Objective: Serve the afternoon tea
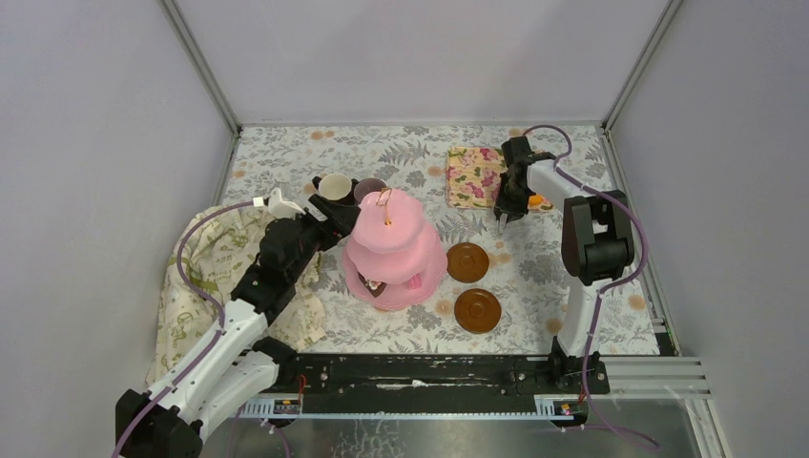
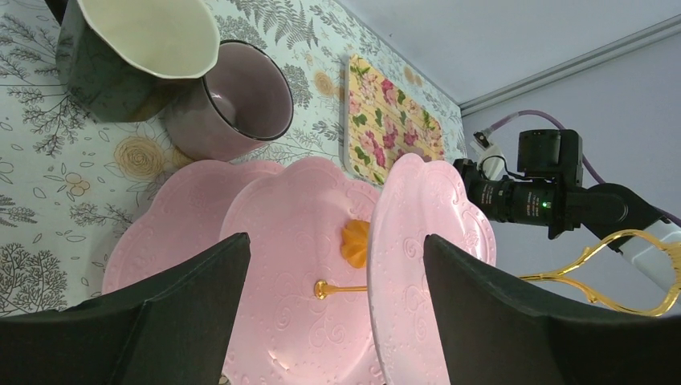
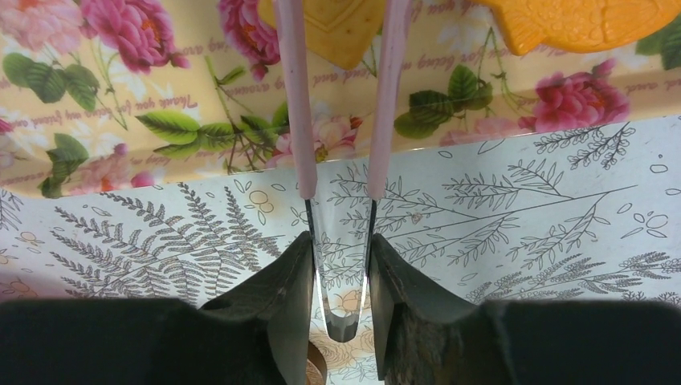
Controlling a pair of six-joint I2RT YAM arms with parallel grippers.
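The pink three-tier stand [image 1: 386, 239] is at the table's centre, with an orange pastry [image 2: 355, 242] visible on a tier. My left gripper [image 1: 343, 215] is part open beside its top tier, the fingers [image 2: 185, 313] spread around the upper plates' region. My right gripper [image 1: 504, 215] is shut on pink-handled tongs [image 3: 297, 112]; the tong arms reach over an orange cake [image 3: 345, 36] on the floral tray [image 1: 472, 176]. A second orange piece [image 3: 586, 16] lies to its right on the tray.
A cream cup [image 1: 335, 187] and a mauve cup [image 2: 233, 104] stand behind the stand. Two brown saucers [image 1: 467, 262] lie to its right. A patterned cloth [image 1: 181, 286] lies at the left. The table is clear between tray and saucers.
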